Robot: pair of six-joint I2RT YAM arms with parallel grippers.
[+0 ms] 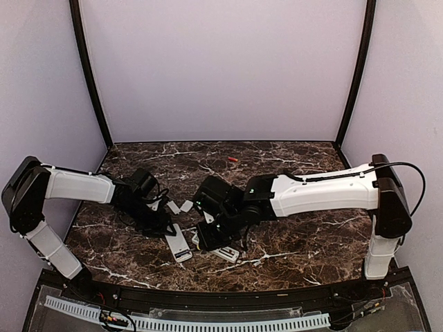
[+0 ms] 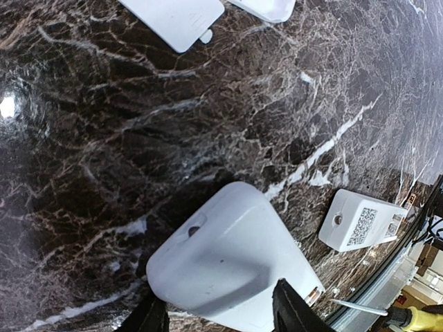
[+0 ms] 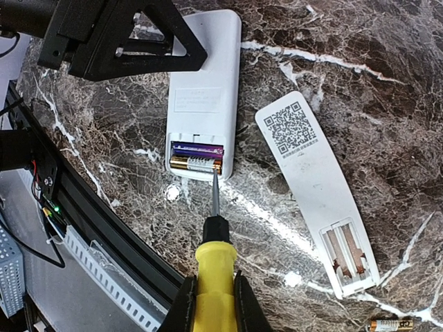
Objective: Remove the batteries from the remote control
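Note:
The white remote (image 3: 201, 90) lies with its battery bay uncovered, holding a purple battery (image 3: 197, 149) and a gold-and-silver battery (image 3: 194, 163). In the right wrist view, my right gripper is shut on a yellow-handled screwdriver (image 3: 216, 259). Its thin metal tip meets the right end of the gold-and-silver battery, near the bay's edge. My left gripper has its fingers apart at the remote's far end, with the white body beneath and between them; whether both fingers touch it is unclear.
Right of this remote lies a second one (image 3: 318, 194), its bay empty. A loose battery (image 3: 391, 324) rests beyond that. Two white covers (image 2: 176, 17) lie behind, and a small red object (image 1: 232, 159) is at the back. The table's front rail is close.

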